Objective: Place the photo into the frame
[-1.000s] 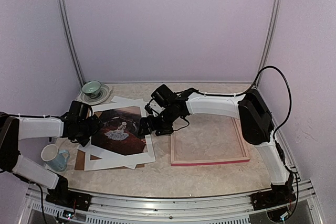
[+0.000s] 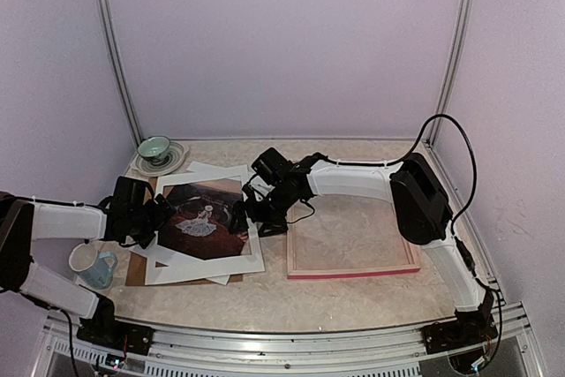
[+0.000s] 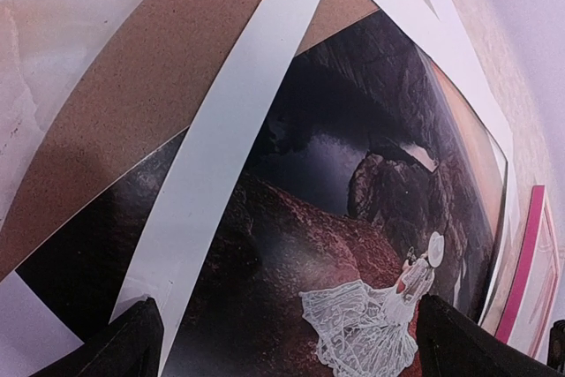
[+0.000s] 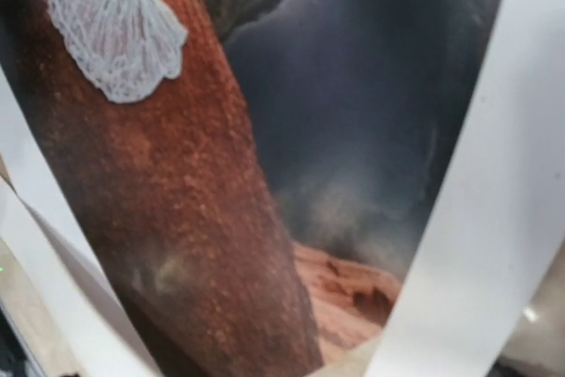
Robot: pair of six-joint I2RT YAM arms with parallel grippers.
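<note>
The photo [image 2: 201, 226], a dark picture with a woman in a white dress, has a wide white border and lies over other sheets on the table's left side. At its left edge my left gripper [image 2: 159, 216] is open; its fingers [image 3: 131, 346] spread wide above the picture in the left wrist view. My right gripper [image 2: 250, 220] stands open at the right border, its fingertips barely showing in the bottom corners of the right wrist view. Whether either touches the paper I cannot tell. The empty frame [image 2: 353, 274], pale with a pinkish-red front edge, lies flat on the right, partly under my right arm.
A brown board [image 3: 124, 103] and another white sheet peek out beneath the photo. Behind it is a green bowl [image 2: 154, 148] on a plate [image 2: 177, 156]; a pale blue mug [image 2: 88, 262] stands at front left, close to my left arm. The front centre is clear.
The photo has slid slightly to the right. My right gripper has shifted a little left onto its border, and the left gripper has edged slightly right.
</note>
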